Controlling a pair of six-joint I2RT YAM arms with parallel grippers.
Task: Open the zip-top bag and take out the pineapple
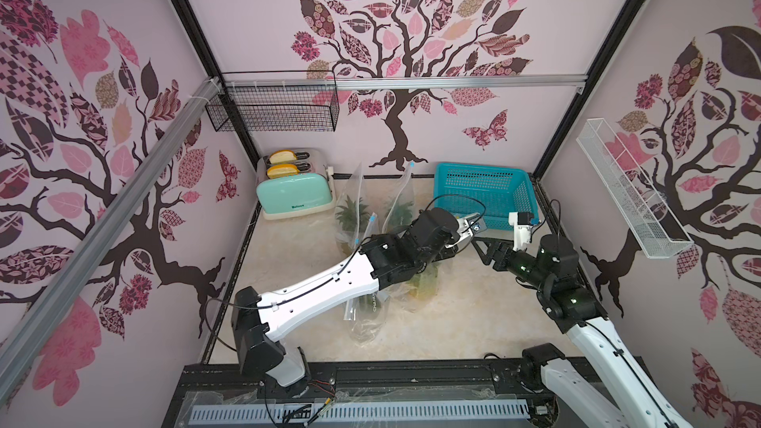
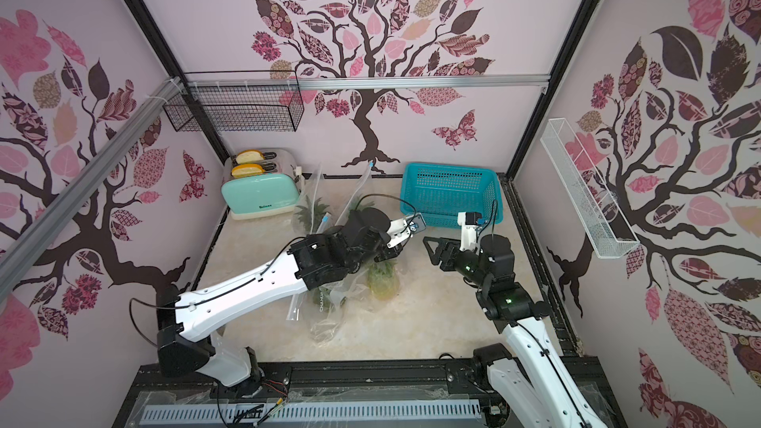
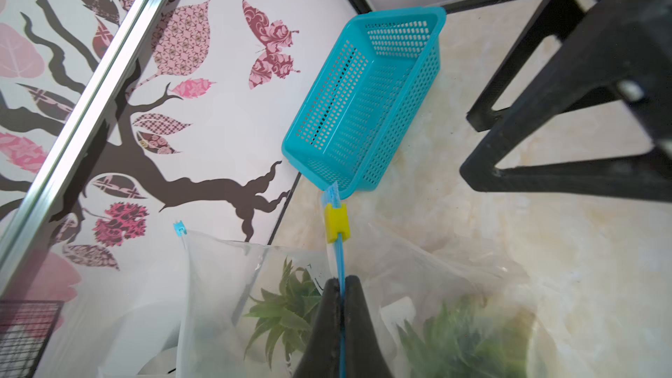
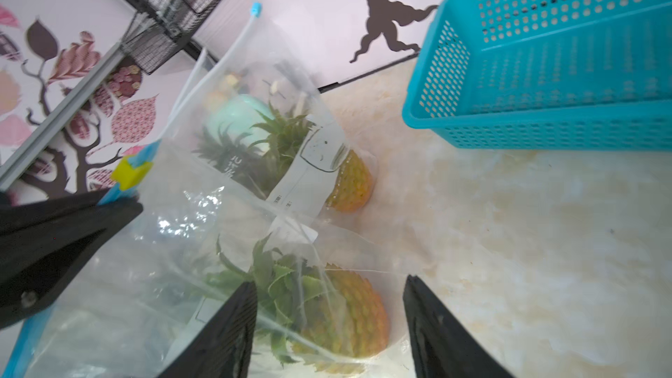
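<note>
My left gripper is shut with the blue zip strip of a clear zip top bag (image 4: 203, 238) between its fingertips. A yellow slider (image 3: 336, 222) sits on that strip just beyond the fingers. Inside the bag a pineapple (image 4: 350, 311) with green leaves lies low on the table, seen through the plastic. My right gripper stands open in front of the bag, to the right of the left gripper in the top left view. Whether any plastic touches its fingers, I cannot tell.
Another bagged pineapple (image 4: 353, 182) stands farther back. A blue basket (image 1: 485, 190) is at the back right and a mint toaster (image 1: 297, 194) at the back left. Bare table (image 1: 491, 309) lies at the front right.
</note>
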